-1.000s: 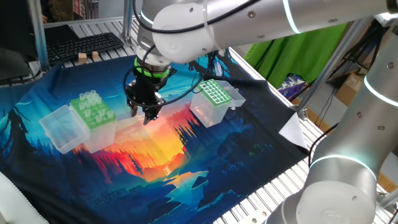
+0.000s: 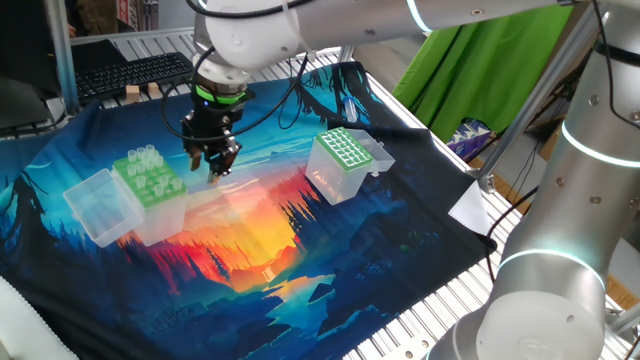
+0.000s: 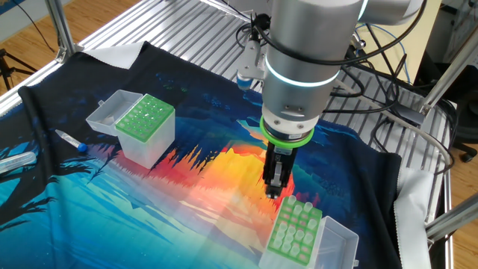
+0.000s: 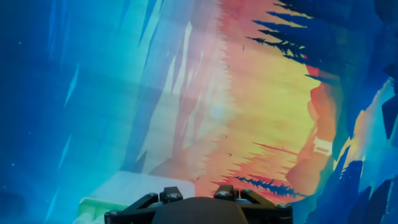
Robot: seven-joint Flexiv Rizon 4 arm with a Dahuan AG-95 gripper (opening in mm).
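My gripper is open, its two dark fingertips apart with only printed cloth seen beyond them. In exterior view 1 the gripper (image 2: 206, 172) hangs above the cloth, just right of a box with a green rack (image 2: 150, 180) that holds several clear tubes or tips. The same tube-filled rack (image 3: 296, 233) is below and right of the gripper (image 3: 273, 196) in exterior view 2. A second box with a green rack (image 2: 345, 150) stands to the right; its holes look empty. Part of a pale box (image 4: 140, 190) shows at the wrist view's lower edge.
Both boxes have clear lids folded open, one lid (image 2: 103, 207) to the left and one lid (image 3: 113, 110) behind the other box. A blue-capped pen (image 3: 72, 142) and a clear tube-like item (image 3: 16, 161) lie on the cloth. Between the boxes the cloth is bare.
In exterior view 1, the arm and gripper have moved left, away from the empty-looking rack and toward the tube-filled one. Both boxes stay where they were.
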